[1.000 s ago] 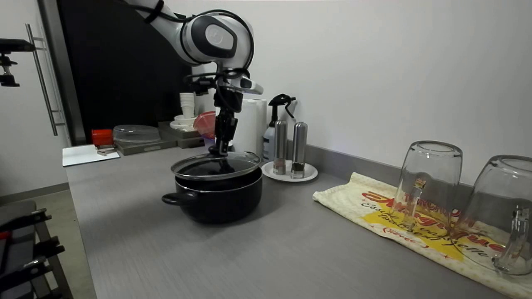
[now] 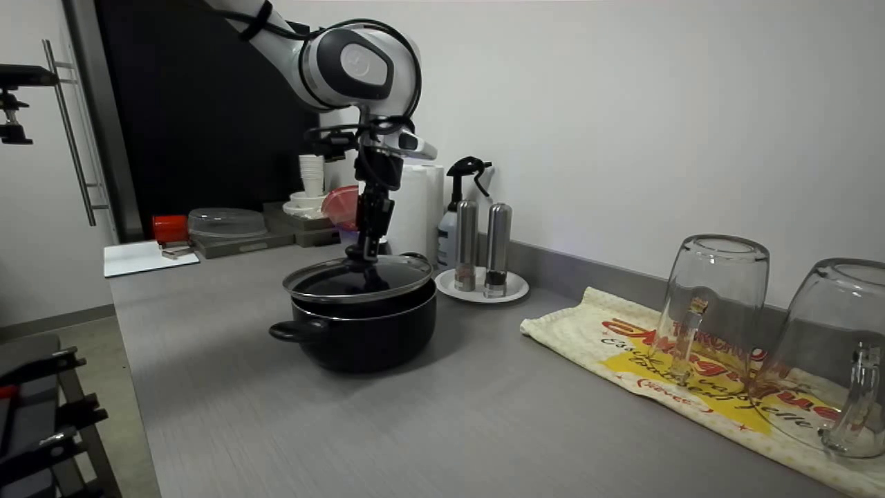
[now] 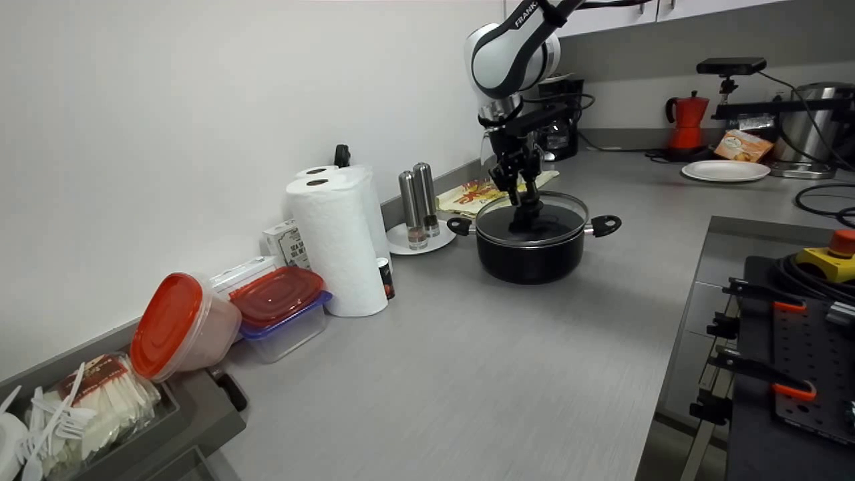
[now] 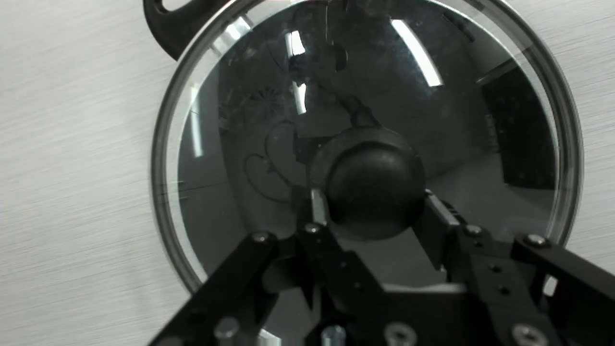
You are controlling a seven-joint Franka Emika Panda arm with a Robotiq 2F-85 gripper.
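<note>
A black pot (image 2: 369,339) with two side handles stands on the grey counter. Its glass lid (image 2: 328,282), rimmed in metal, is over the opening; in exterior view 1 a gap shows between the lid and the pot's near rim. My gripper is shut on the lid's round black knob (image 4: 375,184), one finger on each side. From exterior view 2 the same lid (image 3: 497,220) looks roughly level above the pot (image 3: 529,263), and the gripper (image 3: 526,204) comes down on it from above. The inside of the pot cannot be made out.
Salt and pepper mills on a white plate (image 2: 520,287) stand close behind the pot. Two glass mugs (image 2: 713,282) rest upside down on a printed towel (image 2: 572,324). Paper towel rolls (image 3: 336,248) line the wall. Counter in front is clear.
The gripper and lid have shifted very slightly left in exterior view 1. The pot has not moved.
</note>
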